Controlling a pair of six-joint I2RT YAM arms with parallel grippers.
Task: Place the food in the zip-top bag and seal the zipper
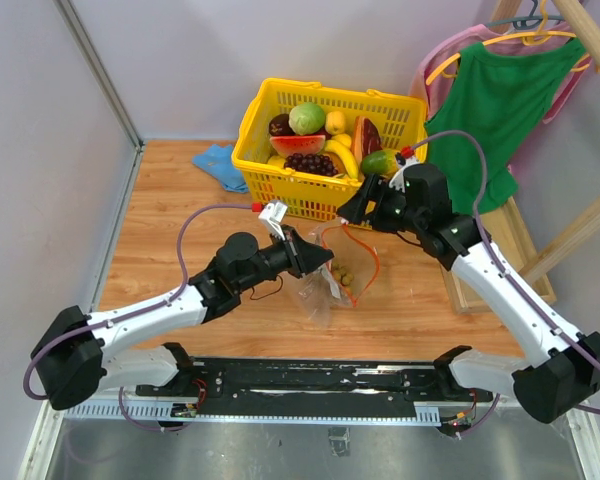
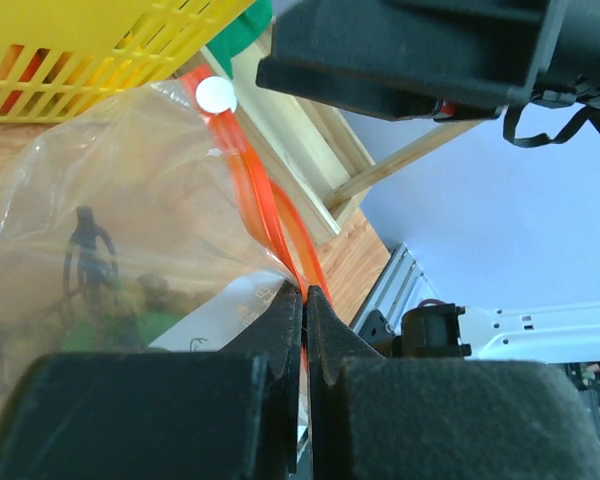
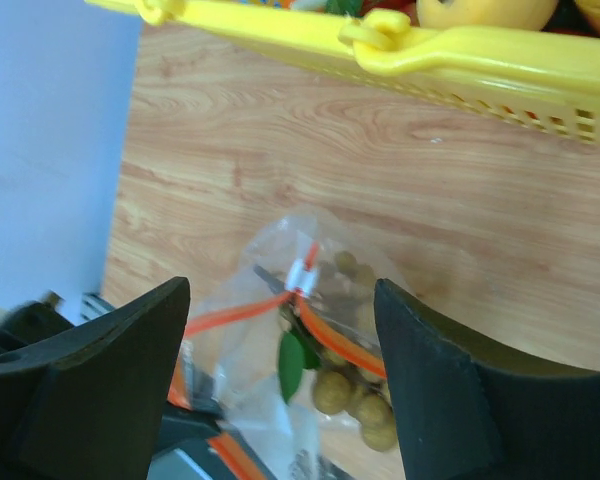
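The clear zip top bag [image 1: 320, 300] has an orange zipper edge [image 1: 372, 268] with a white slider [image 2: 216, 95]. My left gripper is shut on the edge of its mouth, beside the orange strip. Inside the bag lies a cluster of small round brownish fruits [image 3: 352, 400] with a green leaf [image 3: 291, 365]; seen from above, the bunch [image 1: 342, 274] shows through the loop of the mouth. My right gripper stands open above the bag, nothing between its fingers. From above, its tips [image 1: 348, 208] are near the mouth's far end.
Behind the bag is a yellow basket [image 1: 270, 185] full of toy fruit and vegetables. A blue cloth [image 1: 220, 167] lies left of it. A wooden rack with a green top [image 1: 495, 120] stands at right. The table's left part is free.
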